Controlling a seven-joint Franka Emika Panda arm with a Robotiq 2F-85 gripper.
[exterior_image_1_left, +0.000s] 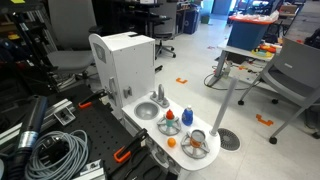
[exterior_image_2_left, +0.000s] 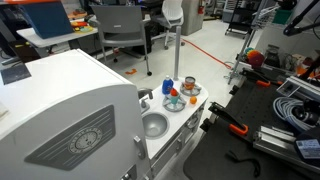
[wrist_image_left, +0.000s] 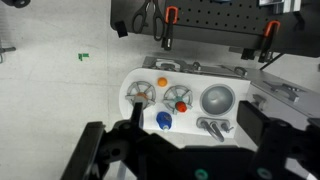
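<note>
My gripper hangs high above the white toy kitchen counter; in the wrist view its dark fingers stand wide apart with nothing between them. A red item rests on one stove burner, and a small pot sits on the other. Beside the burners stands a blue object, near the counter's far edge. An orange ball-like item lies at the near edge. The round sink is bare, with its faucet alongside. Neither exterior view shows the gripper.
A tall white cabinet rises at one end of the counter. Along the near side runs a dark table with orange-handled clamps and a coiled cable. Open floor lies past the counter's other end.
</note>
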